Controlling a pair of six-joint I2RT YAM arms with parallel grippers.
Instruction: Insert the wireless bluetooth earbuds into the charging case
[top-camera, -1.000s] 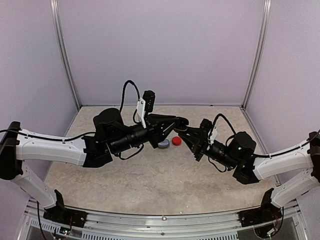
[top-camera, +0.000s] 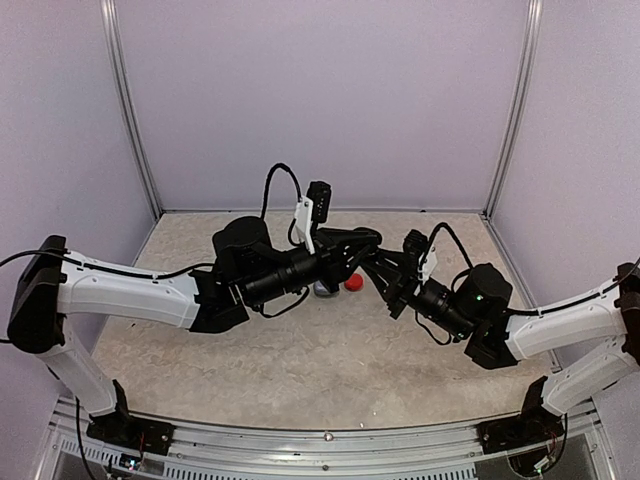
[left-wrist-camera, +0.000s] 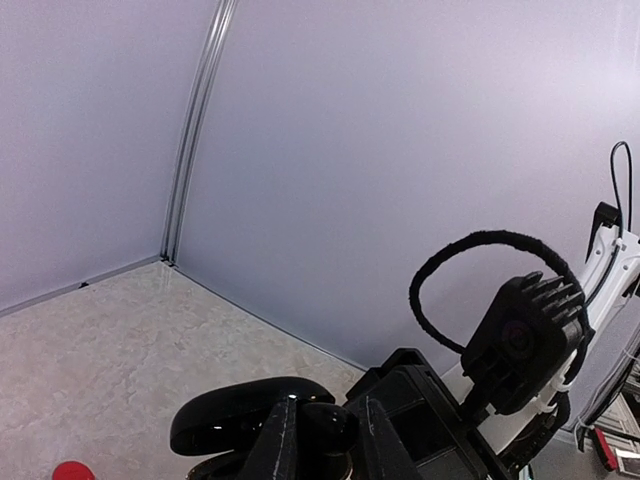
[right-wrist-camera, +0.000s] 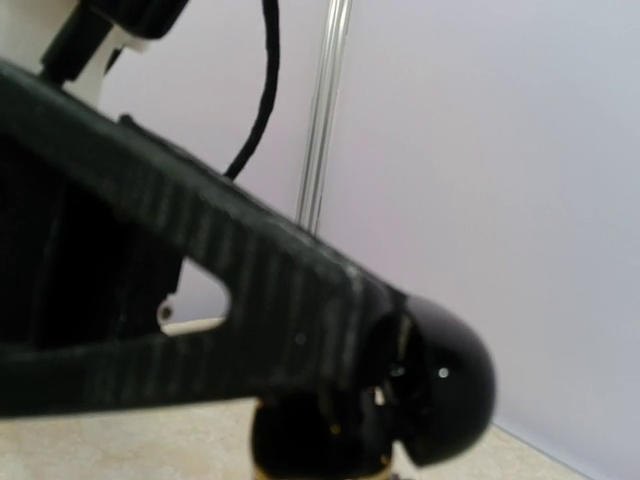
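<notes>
My two grippers meet above the middle of the table in the top view, left gripper (top-camera: 355, 245) over and against right gripper (top-camera: 375, 262). In the left wrist view a glossy black earbud (left-wrist-camera: 326, 428) is between the fingertips of my left gripper, against the black charging case with its lid (left-wrist-camera: 232, 410) raised. In the right wrist view a black finger crosses in front of the glossy case (right-wrist-camera: 440, 380); a rounded black piece (right-wrist-camera: 300, 440) with a gold rim is below it. My right gripper is shut on the case. How far the earbud sits inside is hidden.
A red round object (top-camera: 354, 282) and a grey object (top-camera: 325, 289) lie on the table (top-camera: 270, 370) behind the grippers. The front of the table is clear; walls enclose the back and sides.
My left gripper has moved right over the last second, closer over the right gripper and the case. The right arm has barely moved.
</notes>
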